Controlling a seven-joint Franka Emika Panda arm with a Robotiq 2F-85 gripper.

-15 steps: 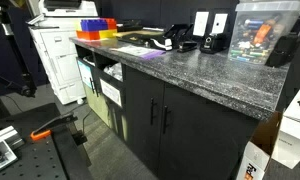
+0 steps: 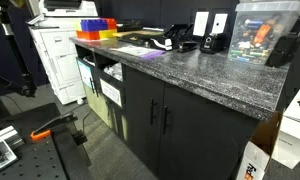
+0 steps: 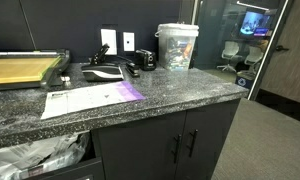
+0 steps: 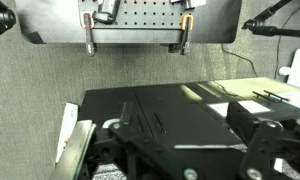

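My gripper shows at the bottom of the wrist view. Its dark fingers are spread wide and the gap between them is empty. It hangs over the floor [image 4: 130, 78] and the dark cabinet, away from any loose object. Neither exterior view shows the gripper itself. On the speckled counter [image 3: 180, 91] stands a clear plastic bin [image 3: 175, 46] with colourful contents. Left of it are a black tape dispenser [image 3: 146, 60], a black hole punch [image 3: 102, 71] and a sheet of white and purple paper [image 3: 90, 97].
A paper cutter [image 3: 25, 69] lies at the counter's left end. Red, yellow and blue bins [image 2: 95, 28] stand at the far end in exterior view 1. White boxes [image 2: 293, 135] stand at the right. The counter's front right is clear.
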